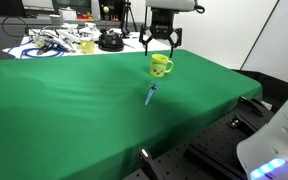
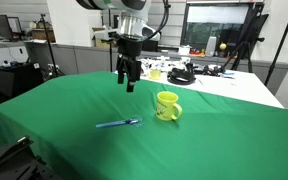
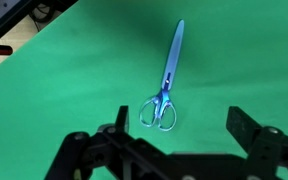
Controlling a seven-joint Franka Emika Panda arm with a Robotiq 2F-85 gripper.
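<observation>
Blue scissors [image 3: 168, 82] lie flat and closed on the green table, handle loops toward my gripper and blades pointing away in the wrist view. In exterior view 2 the scissors [image 2: 117, 124] appear left of a yellow mug [image 2: 167, 107], which stands upright. The mug [image 1: 160, 66] is out of sight in the wrist view. My gripper [image 1: 158, 52] hangs above the table with its fingers spread. From the wrist, the gripper is open, nothing between its fingers, and the scissors' loops show between the two tips.
Along the back are cables [image 1: 49, 42], another yellow cup [image 1: 87, 46] and a black device [image 1: 111, 41]. A dark frame [image 1: 199, 155] with a white machine runs beside the near edge of the table. Wide green surface [image 1: 64, 100] around the scissors is bare.
</observation>
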